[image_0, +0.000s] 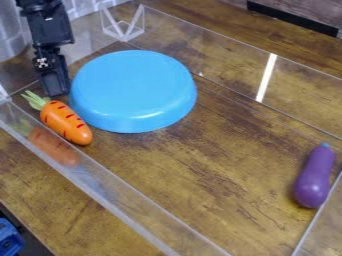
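Note:
My black gripper (51, 75) is at the upper left, beside the left edge of an upside-down blue bowl or disc (134, 90); whether its fingers are open or shut is hard to make out. An orange toy carrot (67, 123) with green leaves lies just below it, along the clear wall, beside the blue disc.
A purple toy eggplant (314, 178) lies at the right. Clear plastic walls (147, 210) bound the wooden surface. The middle of the surface is bare. A dark blue object (8, 240) shows at the lower left corner, outside the wall.

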